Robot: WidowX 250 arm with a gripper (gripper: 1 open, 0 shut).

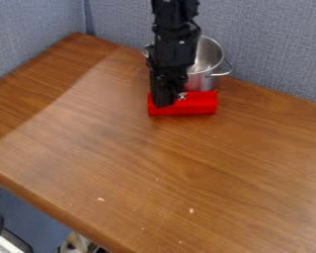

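A red rectangular block (197, 105) lies on the wooden table, in front of a steel pot (205, 57) with side handles. My black gripper (170, 97) hangs over the left part of the red block, its tip overlapping it in the view; whether it is open or shut is hard to see.
The wooden table (134, 178) is clear in front and to both sides. Grey padded walls (279, 54) stand behind and at the left. The table's front-left edge drops to a floor with cables.
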